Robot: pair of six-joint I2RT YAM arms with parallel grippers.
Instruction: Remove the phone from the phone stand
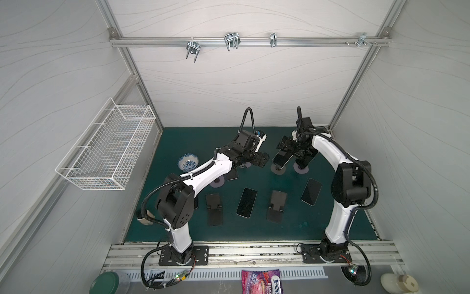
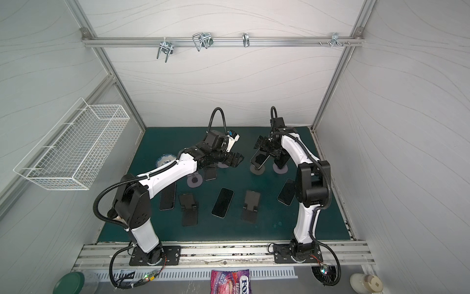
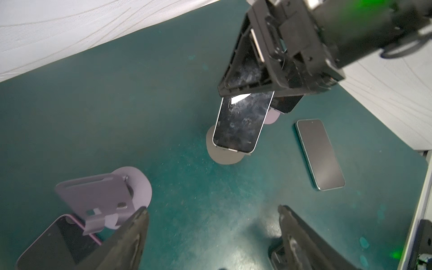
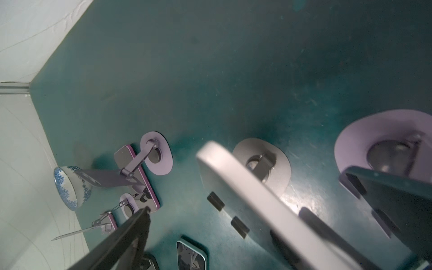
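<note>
A dark phone leans in a phone stand with a grey round base, seen in the left wrist view. My right gripper is open at the upper part of this phone. In the right wrist view the phone's pale edge runs between the fingers, close to the right-hand finger. The stand's two small hooks show below the phone. My left gripper hangs left of that stand, its fingers apart and nothing between them.
A second phone on a purple-based stand stands close on the right. Flat phones and folded stands lie toward the front. An empty stand, a bowl and a wire basket are to the left.
</note>
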